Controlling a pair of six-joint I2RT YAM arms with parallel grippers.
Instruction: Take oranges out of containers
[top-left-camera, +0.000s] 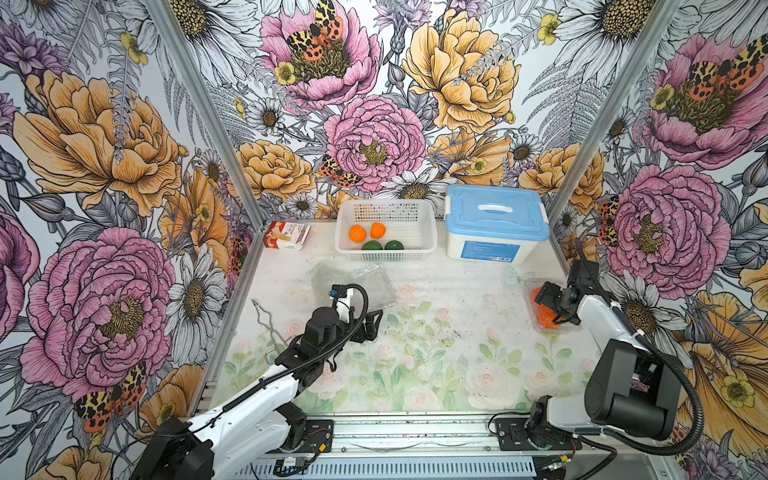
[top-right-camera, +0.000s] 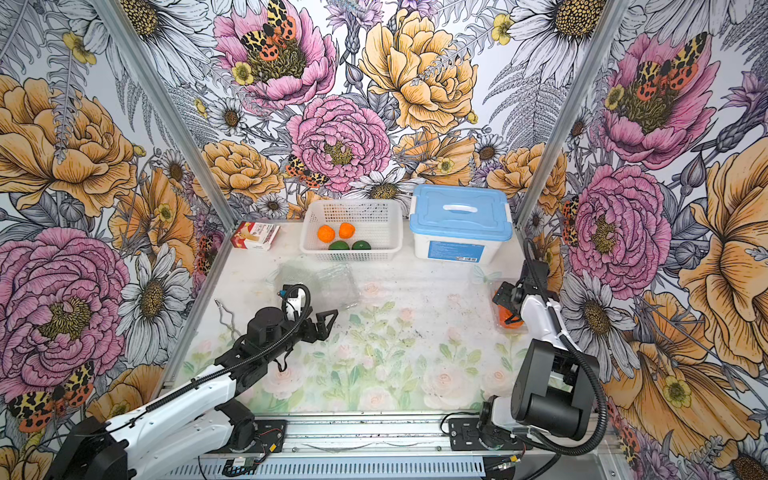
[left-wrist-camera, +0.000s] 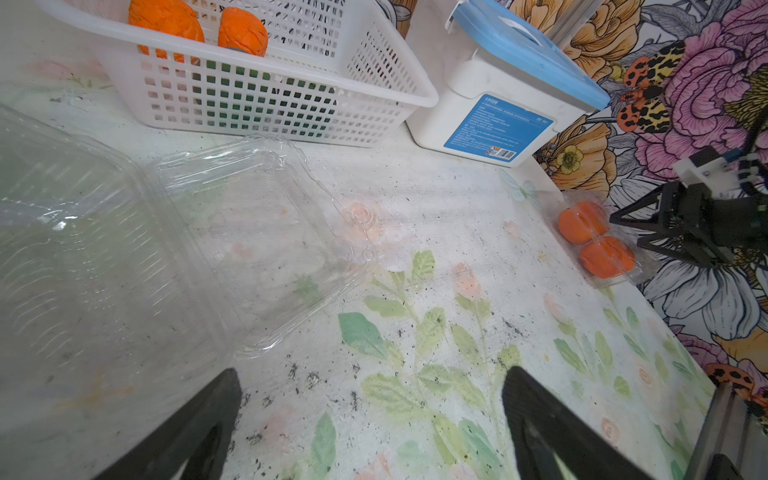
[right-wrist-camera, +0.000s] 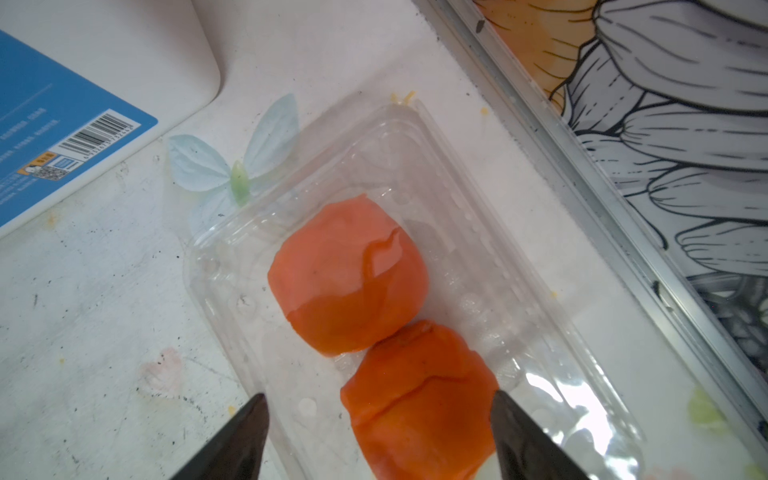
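Two orange, crinkled balls, a far orange (right-wrist-camera: 349, 276) and a near orange (right-wrist-camera: 424, 404), lie side by side in a clear plastic container (right-wrist-camera: 228, 336) at the table's right edge. Over that container my right gripper is open, its fingers on either side of the near orange; whether they touch it I cannot tell. My left gripper hangs open and empty above the front-left part of the table. Before it lies an empty clear container (left-wrist-camera: 112, 240) with its lid folded out. The white basket (top-left-camera: 428, 236) at the back holds two oranges (top-left-camera: 367, 232) and dark green fruits (top-left-camera: 382, 246).
Right of the basket stands a white box (top-left-camera: 488, 249) with a blue lid. A small red-and-white carton (top-left-camera: 286, 235) sits in the back left corner, and a thin metal tool (top-left-camera: 268, 324) lies at the left. The middle of the table is clear.
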